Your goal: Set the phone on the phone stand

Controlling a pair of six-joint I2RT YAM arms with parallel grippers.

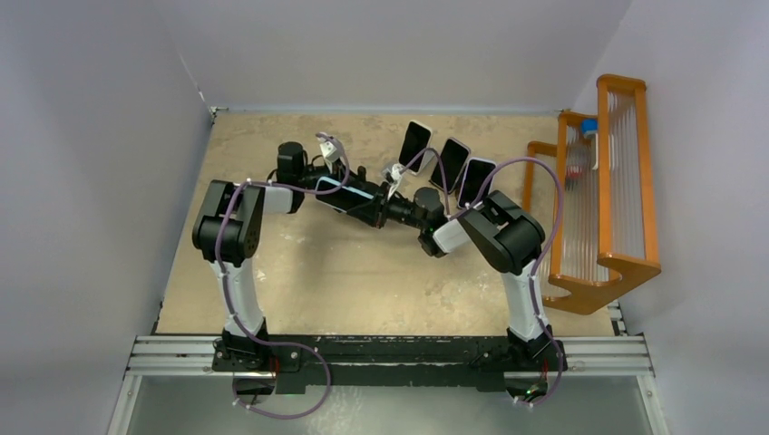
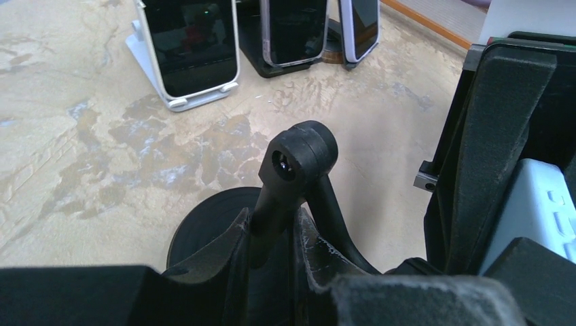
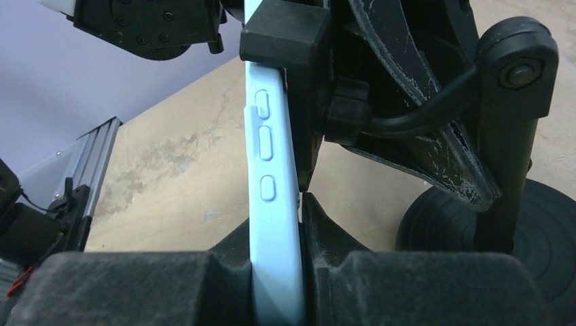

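A light-blue phone (image 3: pixel 268 156) is edge-on in the right wrist view, with my right gripper shut on it. The black phone stand (image 2: pixel 306 153) has a round base, a hinged arm and a holder. Against that holder rests the phone, with a black lip (image 3: pixel 289 34) reaching across its edge; how fully it is seated cannot be told. In the left wrist view, the fingers of my left gripper are partly apart, on either side of the stand's lower post; whether they press on it is unclear. From above, the phone (image 1: pixel 345 192) lies between both grippers.
Several other phones on stands are at the back: a white-framed one (image 1: pixel 416 145), a dark one (image 1: pixel 451 164) and a lilac one (image 1: pixel 475 181). To the right stands a wooden rack (image 1: pixel 608 181). The front middle of the table is clear.
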